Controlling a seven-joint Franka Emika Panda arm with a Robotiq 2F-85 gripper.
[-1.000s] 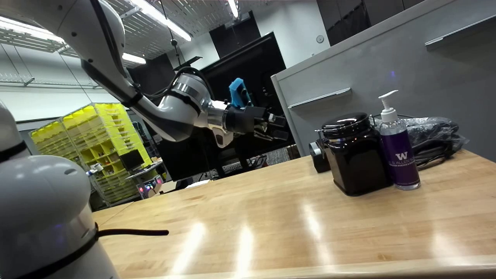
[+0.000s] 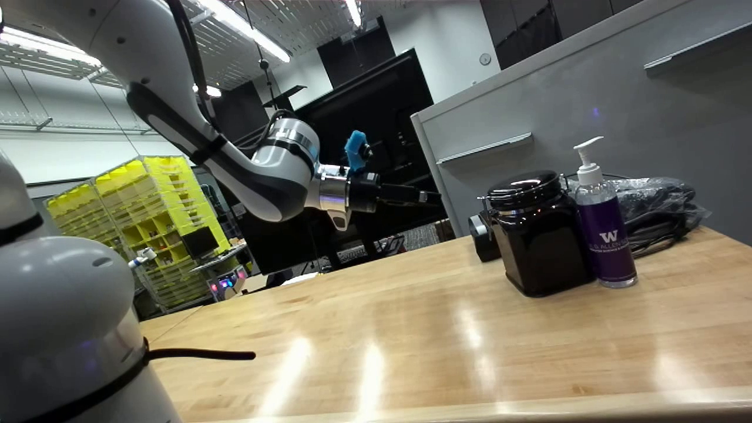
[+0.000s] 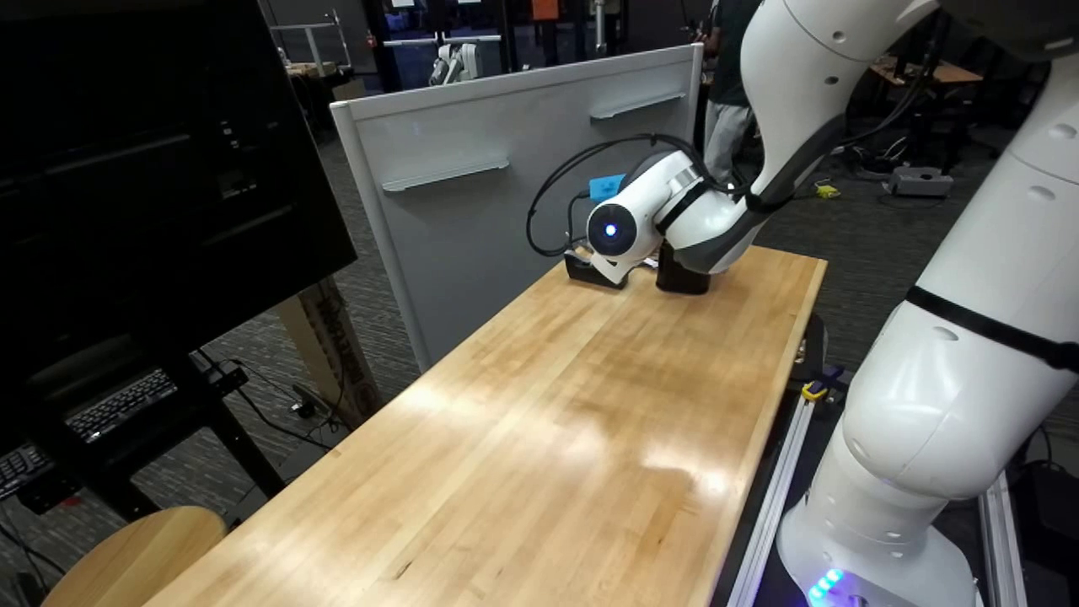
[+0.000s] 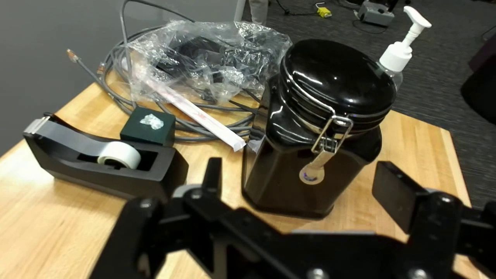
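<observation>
My gripper is open, its two black fingers set wide apart with nothing between them. Beyond the fingers in the wrist view stands a black lidded jar (image 4: 302, 186), upright on the table, its wire clasp facing me. In exterior view 1 the gripper (image 2: 430, 197) is held above the table, to the left of the jar (image 2: 543, 247) and apart from it. A clear pump bottle with a purple label (image 2: 607, 236) stands right beside the jar; the wrist view shows only its white pump (image 4: 397, 55) and shoulder behind the jar.
A black tape dispenser (image 4: 107, 160) and a small dark green box (image 4: 149, 126) lie left of the jar. Grey cables and a clear plastic bag (image 4: 214, 55) lie behind. A grey partition (image 2: 564, 127) borders the table. Much of the tabletop (image 3: 526, 435) is bare.
The gripper has turned about its own axis and shifted slightly, with the forearm moving a little right in exterior view 1. The jar and bottle have stayed where they were.
</observation>
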